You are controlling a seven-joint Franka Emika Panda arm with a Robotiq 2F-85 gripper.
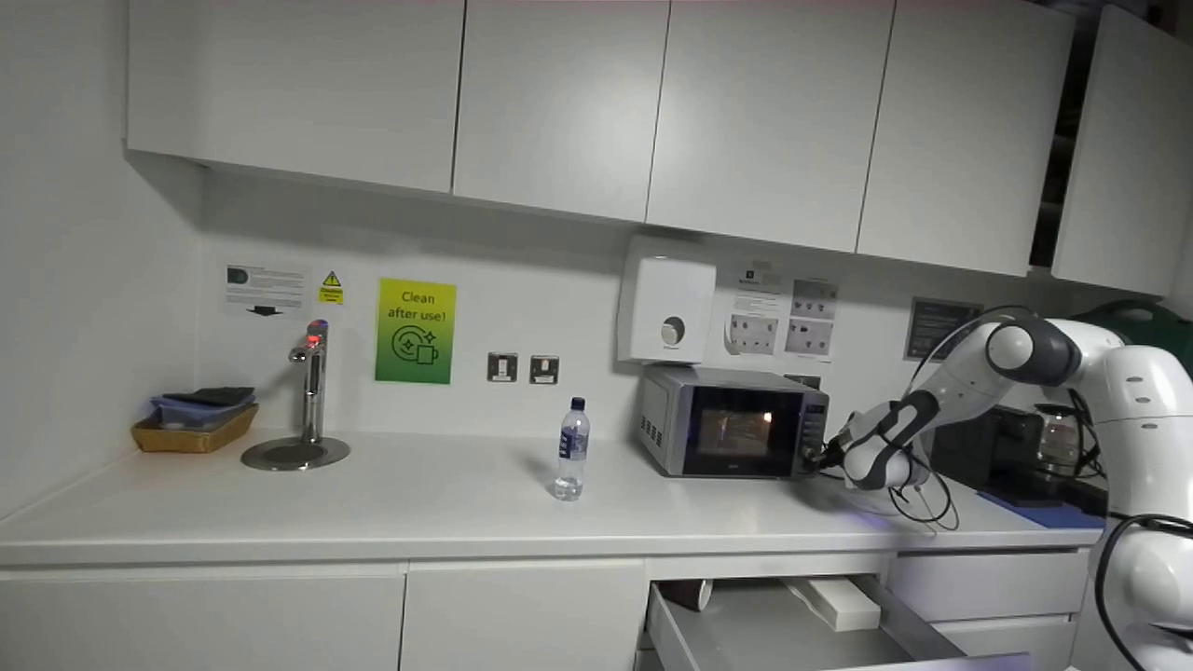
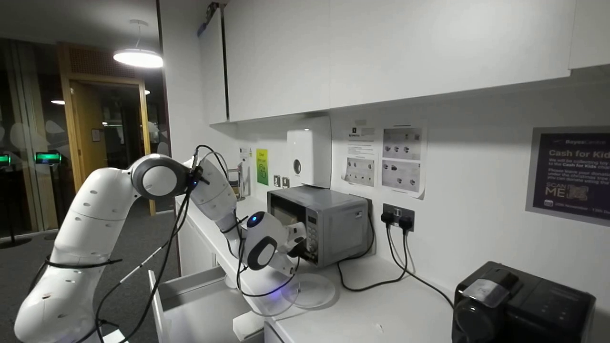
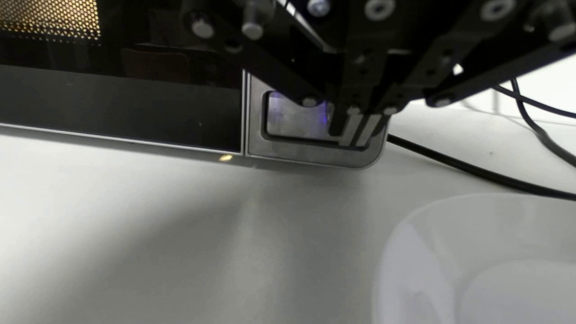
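The silver microwave (image 1: 733, 423) stands against the back wall with its door closed and a warm light glowing inside. At its lower right front, the wrist view shows a large rectangular button (image 3: 294, 119) below the control panel. My gripper is shut, with its two fingertips side by side over the right part of that button; nothing shows between them. Whether they press on it or only hover close, I cannot tell. In exterior view 2 the gripper (image 2: 298, 249) is partly hidden by the wrist.
A clear plate (image 2: 313, 290) lies on the counter below the wrist. The drawer (image 1: 749, 637) beneath stands open, holding a white box (image 1: 841, 605). A water bottle (image 1: 571, 449) stands left of the microwave; the counter further left is mostly clear. A coffee machine (image 2: 520, 303) sits right.
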